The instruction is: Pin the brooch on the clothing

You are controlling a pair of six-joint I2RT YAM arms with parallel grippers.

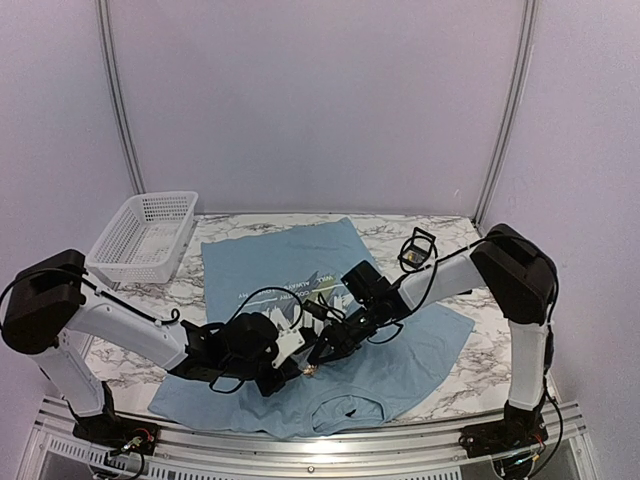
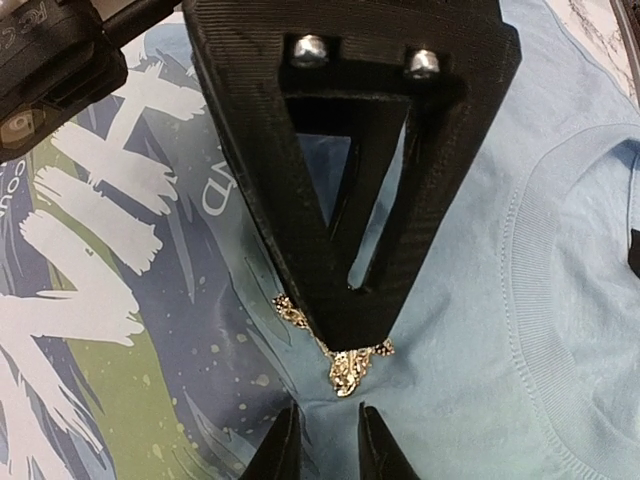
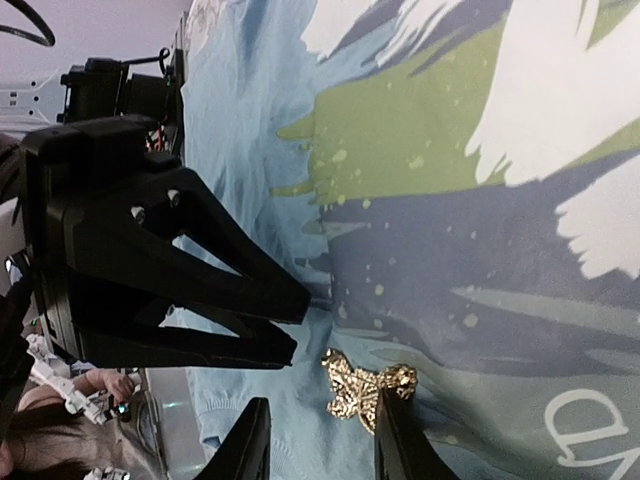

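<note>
A gold butterfly brooch point(image 1: 310, 370) rests on the light blue shirt point(image 1: 430, 360), near the printed area by the collar. In the left wrist view, the brooch point(image 2: 346, 374) is partly covered by my right gripper's black body; my left gripper points at it from just below, part open, nothing visible between its fingers. In the right wrist view, my right gripper is part open around the lower part of the brooch point(image 3: 355, 390), one finger at its right wing; whether it grips cannot be seen. My left gripper's fingers lie just left of it.
A white plastic basket point(image 1: 100, 250) stands at the back left on the marble table point(image 1: 460, 400). A small black-framed box point(image 1: 417, 250) sits at the back right. Both arms crowd together over the shirt's middle.
</note>
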